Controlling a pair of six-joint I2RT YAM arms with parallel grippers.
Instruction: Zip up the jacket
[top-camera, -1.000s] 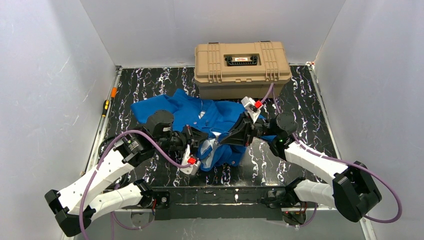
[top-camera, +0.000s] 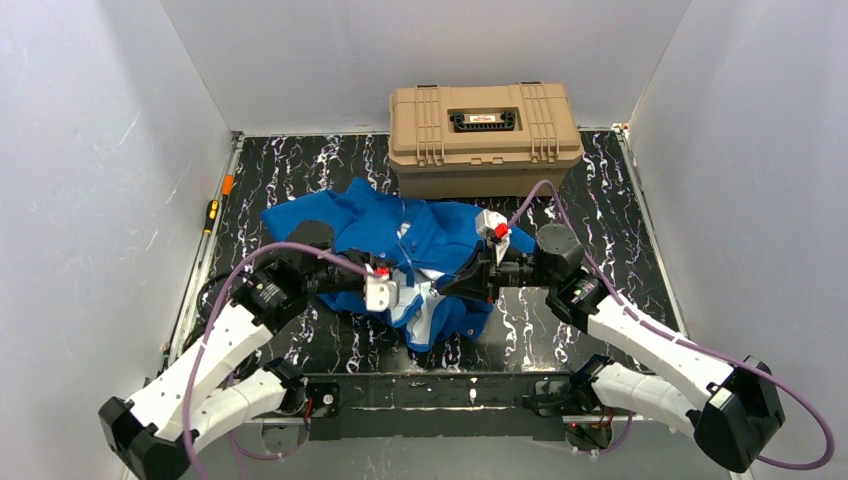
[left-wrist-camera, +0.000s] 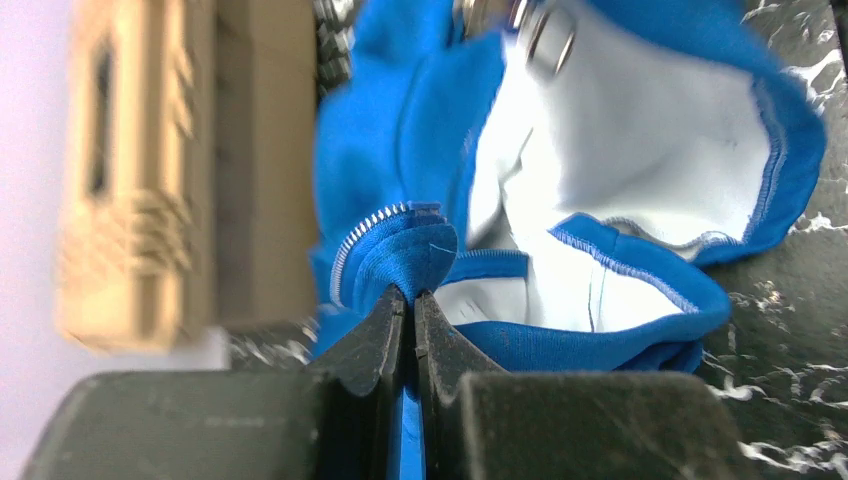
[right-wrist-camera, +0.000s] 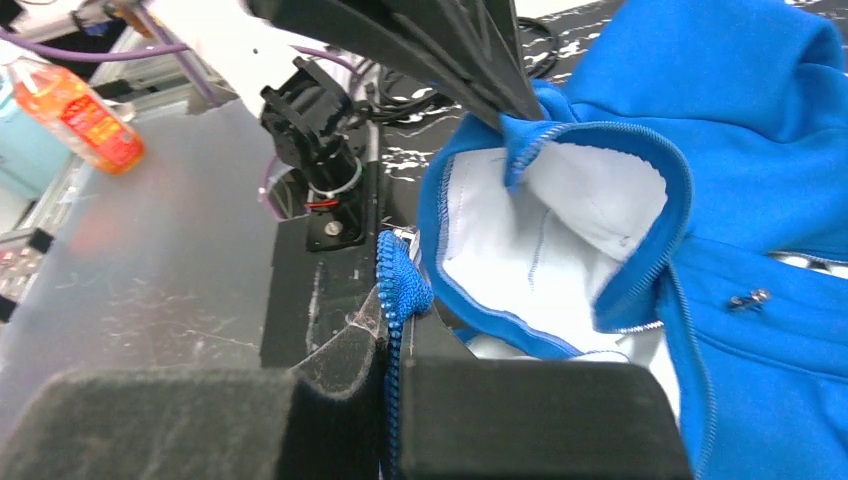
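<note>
The blue jacket lies rumpled mid-table, its white lining exposed at the front. My left gripper is shut on a blue zipper-edged fold of the jacket, as the left wrist view shows. My right gripper is shut on a blue zipper tape, held upright, with teeth visible. In the top view, both grippers face each other low over the jacket's front, the left one to the left, the right one to the right.
A tan case stands at the back. Two screwdrivers and black cables lie along the left edge. The dark marbled table is clear to the right.
The left wrist has swung up and toward the back, the right arm has shifted slightly right and toward the front, and more white lining shows between the grippers.
</note>
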